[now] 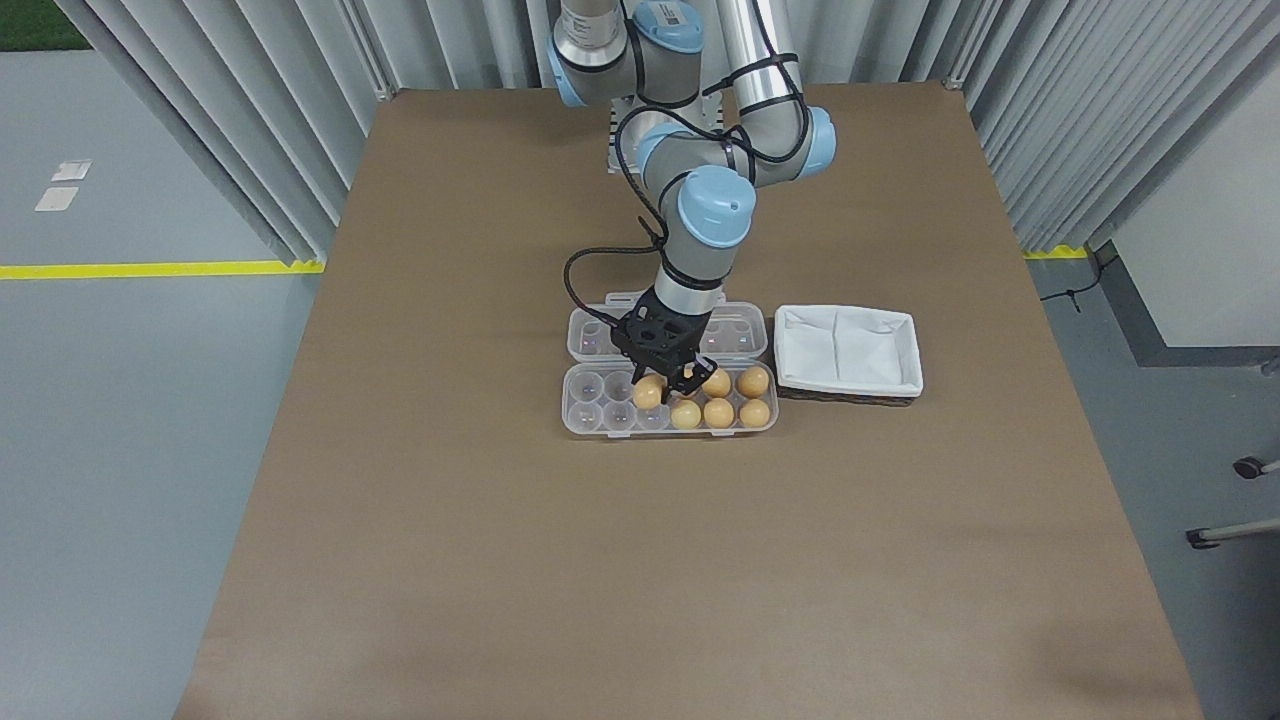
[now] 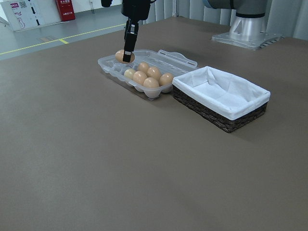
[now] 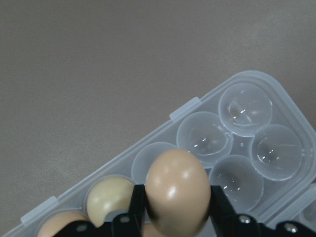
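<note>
My gripper is shut on a brown egg, held just over the clear plastic egg tray; the egg also shows between the fingers in the left view. Several eggs fill the right part of the tray, one of them paler. The cups at the other end are empty. The tray's lid lies open behind it.
A white cloth-lined wicker basket stands right beside the tray. The brown tabletop is clear in front and to the sides. The arm spans the back middle.
</note>
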